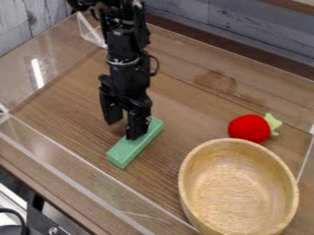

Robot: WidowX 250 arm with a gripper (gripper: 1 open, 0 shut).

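Note:
The black robot arm comes down from the top centre of the camera view, with its gripper point(127, 120) low over the table, at the upper end of a green block point(131, 147). The dark fingers overlap or stand just beside that end; I cannot tell whether they touch it. The block lies diagonally on the wooden table. Whether the gripper is open or shut is hard to make out against the dark body of the arm.
A red tomato-like toy point(249, 128) with a green top lies at the right. A large tan bowl point(238, 191) fills the lower right. The table's left and upper middle point(61, 101) are clear.

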